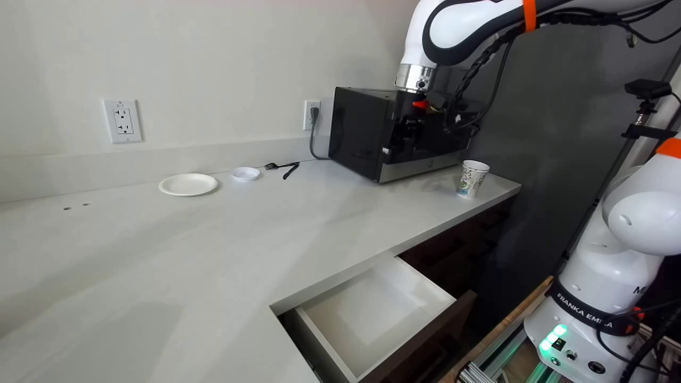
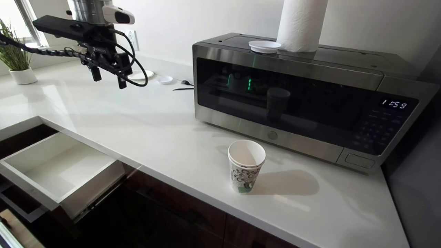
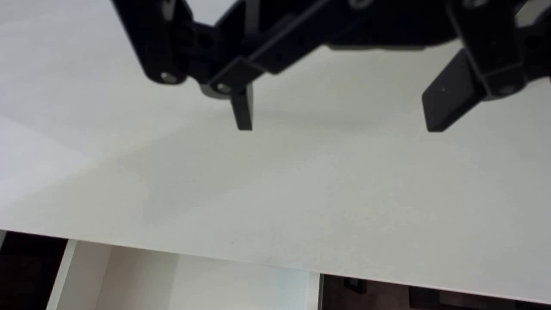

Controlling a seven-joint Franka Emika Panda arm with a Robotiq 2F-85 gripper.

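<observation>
My gripper hangs open above the white counter, and only bare countertop shows between its fingers. In the second exterior view the gripper is well above the surface, to the left of the microwave. Nested paper cups with a printed pattern stand upright in front of the microwave, apart from my gripper. An empty white drawer is pulled out from under the counter; part of its inside also shows at the bottom of the wrist view.
Along the wall lie a white plate, a small white dish and black cutlery. A paper towel roll and a white lid-like dish rest on the microwave. A potted plant stands far left. The middle counter is clear.
</observation>
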